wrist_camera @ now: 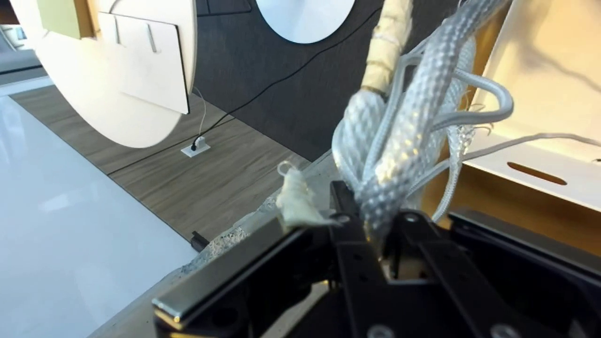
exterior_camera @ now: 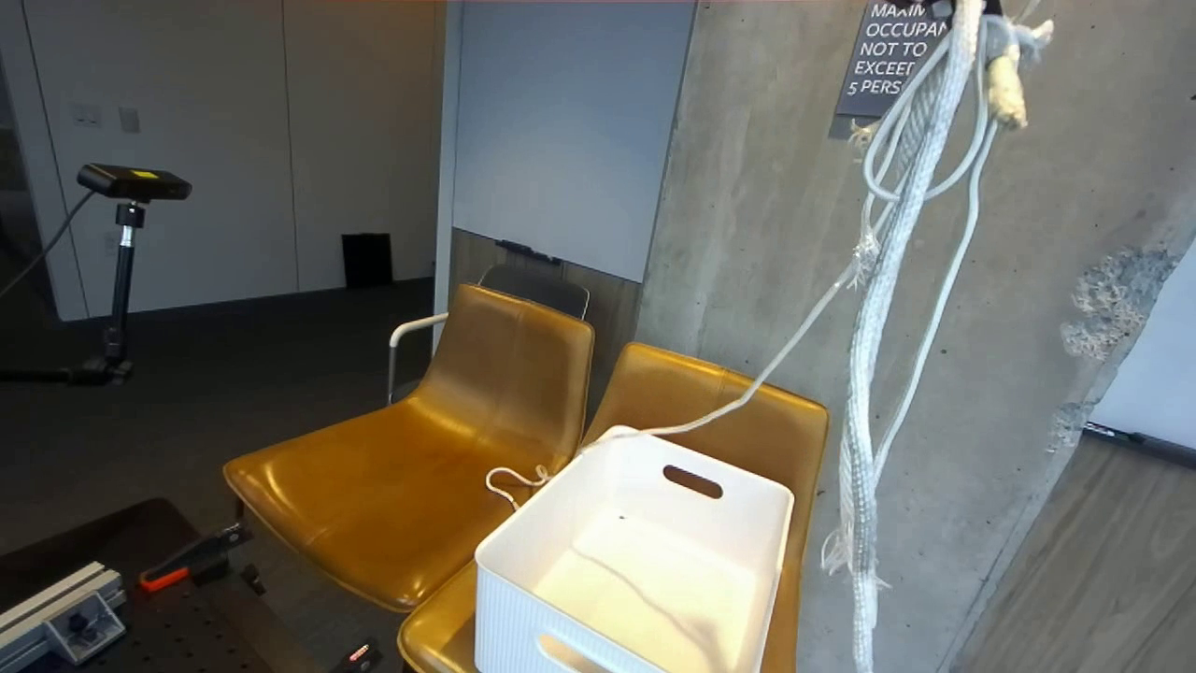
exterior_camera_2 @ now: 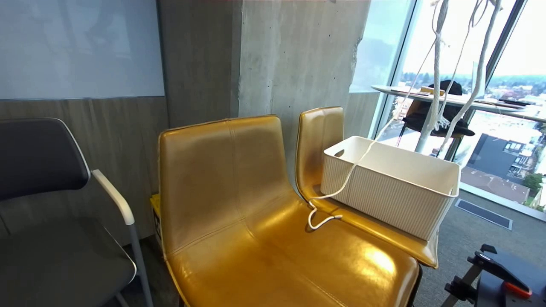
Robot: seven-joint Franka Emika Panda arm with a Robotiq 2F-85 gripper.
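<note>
In the wrist view my gripper is shut on a bundle of white ropes (wrist_camera: 414, 107), several strands looping up past the fingers. Exterior view 1 shows the ropes (exterior_camera: 872, 336) hanging long at the upper right, with only a sliver of the gripper at the top edge. A thin cord runs from the bundle down over the rim of the white bin (exterior_camera: 510, 606), its loose end (exterior_camera_2: 320, 221) lying on the nearer tan chair. The bin stands on the other tan chair (exterior_camera_2: 320, 153) with no rope piled inside.
The nearer tan chair (exterior_camera_2: 225, 194) stands beside the bin's chair. A concrete pillar (exterior_camera: 740, 202) rises behind. At the lower left of exterior view 1 is a dark table with a clamp (exterior_camera: 191, 561). A camera on a stand (exterior_camera: 135, 183) is at the far left.
</note>
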